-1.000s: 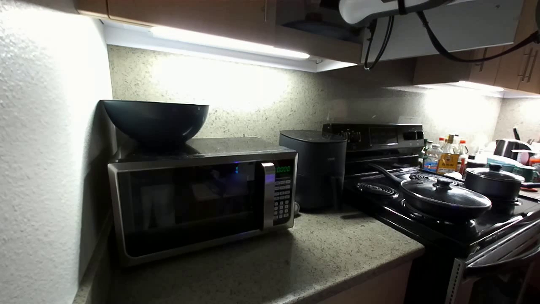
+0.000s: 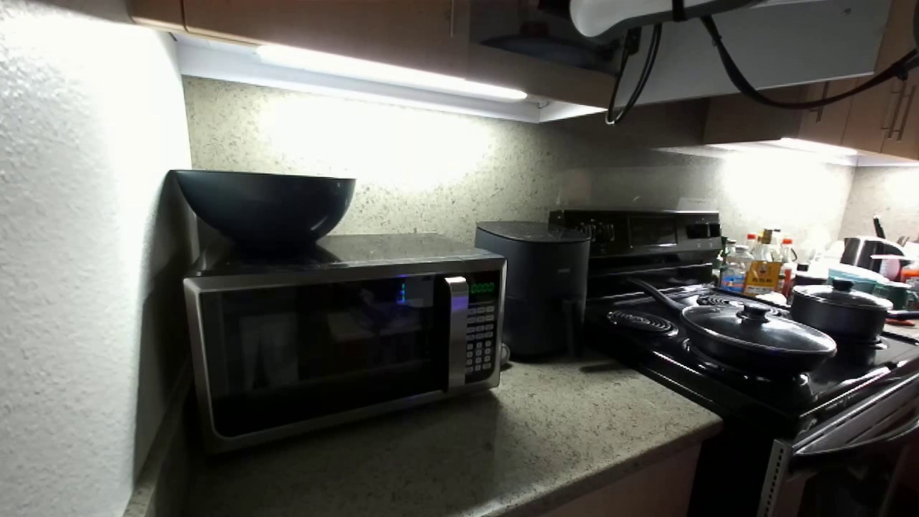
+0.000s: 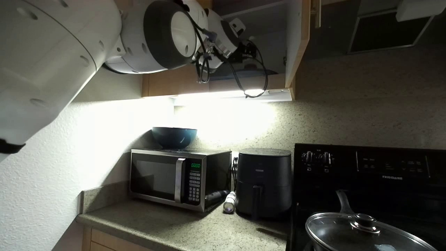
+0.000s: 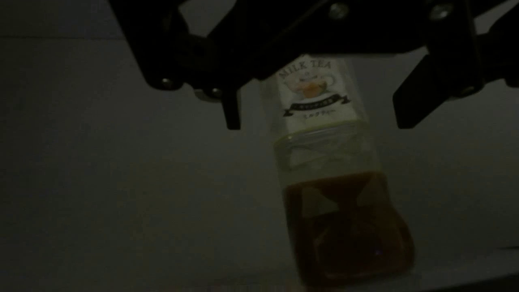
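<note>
In the dim wrist view a clear bottle (image 4: 335,155) with a "Milk Tea" label and brown contents in one end stands slightly tilted in the picture. My gripper is open, one dark finger to each side of the bottle's label, as seen from the wrist; how far the bottle lies beyond the fingertips I cannot tell. Exterior view 2 shows the arm (image 3: 179,37) reaching to the open upper cabinet (image 3: 267,39), where the gripper itself is hard to make out. Neither exterior view clearly shows the bottle.
An open cabinet door (image 3: 299,42) stands right of the arm, and cables (image 3: 251,79) dangle below the wrist. Beneath are a microwave (image 3: 167,175) with a blue bowl (image 3: 174,137) on top, a black air fryer (image 3: 264,180) and a stove with a lidded pan (image 3: 363,234).
In exterior view 1 the visible part of the arm and its hanging cable have shifted slightly left. The counter objects have stayed where they were.
</note>
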